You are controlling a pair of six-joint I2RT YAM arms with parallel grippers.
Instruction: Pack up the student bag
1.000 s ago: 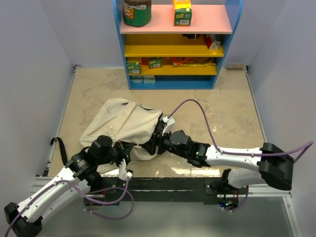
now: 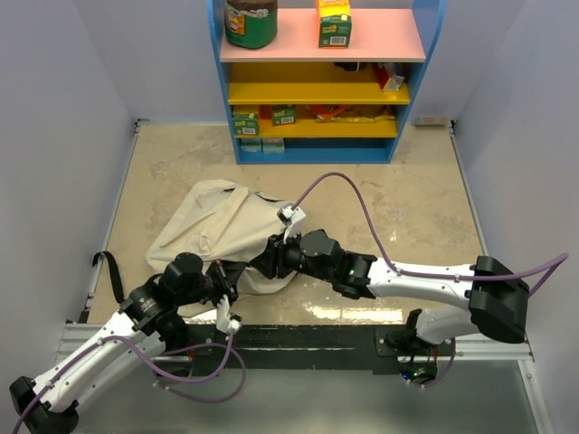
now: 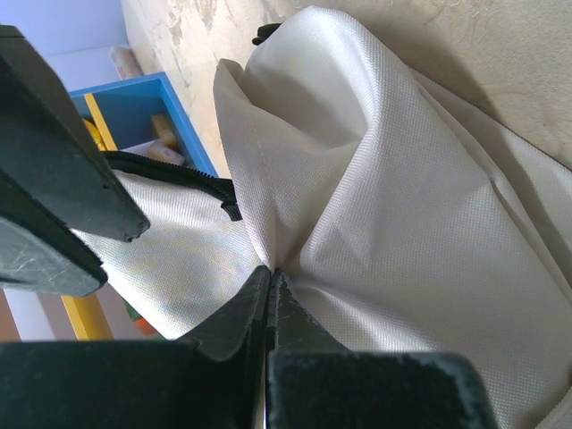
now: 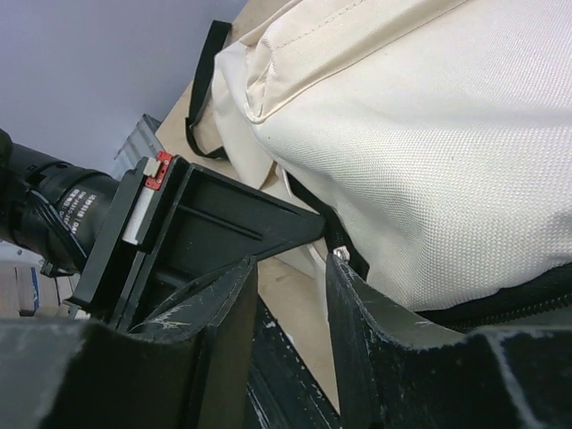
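A cream fabric bag [image 2: 213, 217] lies rumpled on the left half of the table, with dark zips visible in the left wrist view [image 3: 411, 206]. My left gripper [image 2: 226, 271] is at the bag's near edge; up close its fingers [image 3: 223, 366] are shut against a fold of the fabric. My right gripper [image 2: 267, 258] is just right of it, at the bag's near side. In its own view its fingers [image 4: 366, 349] stand part open, with the bag [image 4: 420, 152] and a zip beyond them and the left gripper's black body beside them.
A shelf unit [image 2: 309, 94] with boxes and packets stands at the back. The table's right half [image 2: 425, 199] is clear apart from my right arm. A black strap [image 2: 110, 271] lies at the left edge. Pale walls enclose both sides.
My right gripper has moved slightly up and left, nearer the left gripper. The left arm has shifted very slightly; the bag looks almost unchanged.
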